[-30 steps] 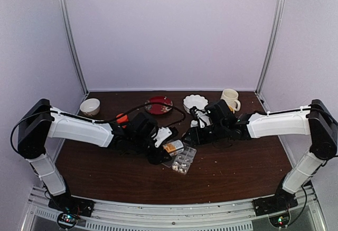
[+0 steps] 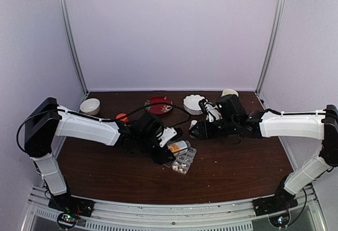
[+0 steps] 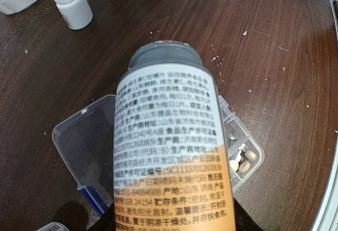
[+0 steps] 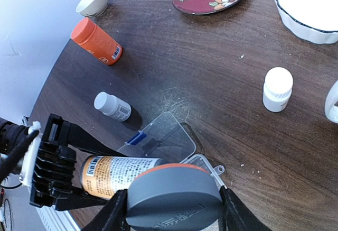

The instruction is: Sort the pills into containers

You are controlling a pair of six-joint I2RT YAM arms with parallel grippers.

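Observation:
A tilted orange-and-white supplement bottle [image 3: 171, 136] is held in my left gripper [image 2: 170, 146], its fingers [image 4: 79, 198] either side of it and its grey open mouth facing away. My right gripper is shut on a grey cap [image 4: 174, 196] with an orange edge, apart from the bottle. Below the bottle lies the clear pill organizer [image 2: 184, 162], its lid [image 3: 87, 136] open. Beige and white pills [image 3: 244, 165] sit in a near compartment; the bottle hides others.
Two small white bottles [image 4: 277, 89], an orange bottle [image 4: 97, 42], a white bowl [image 2: 90, 106], a red floral plate [image 2: 158, 105], a scalloped white dish [image 2: 193, 103] and a mug [image 2: 229, 92] stand around. Crumbs [image 3: 214, 58] dot the table. The front right is clear.
My right gripper has moved back and to the right, away from the bottle's mouth, and its arm now covers most of the mug. The left gripper and bottle have shifted slightly right.

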